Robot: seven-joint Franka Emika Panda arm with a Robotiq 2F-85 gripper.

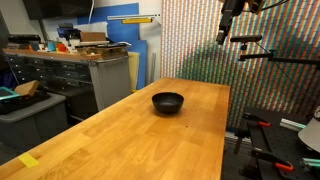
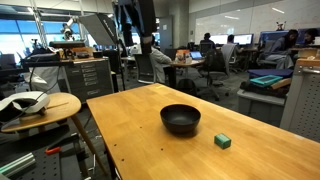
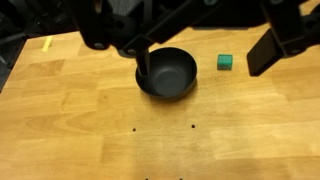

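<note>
A black bowl [image 1: 168,102] stands upright on the wooden table [image 1: 120,130]; its inside looks empty in the wrist view, where the bowl [image 3: 168,74] is near the centre. A small green cube [image 2: 222,141] lies on the table apart from the bowl. In the wrist view the cube [image 3: 225,62] shows between the fingers, far below them. My gripper is open and empty, high above the table. From exterior view 1, the gripper [image 1: 221,38] hangs at the upper right, well clear of the bowl. The cube does not show in that view.
A yellow strip [image 1: 28,160] marks one corner of the table. Beyond the table stand a dark drawer cabinet [image 1: 60,70] and a grey bin [image 1: 30,117]. Most of the tabletop is bare.
</note>
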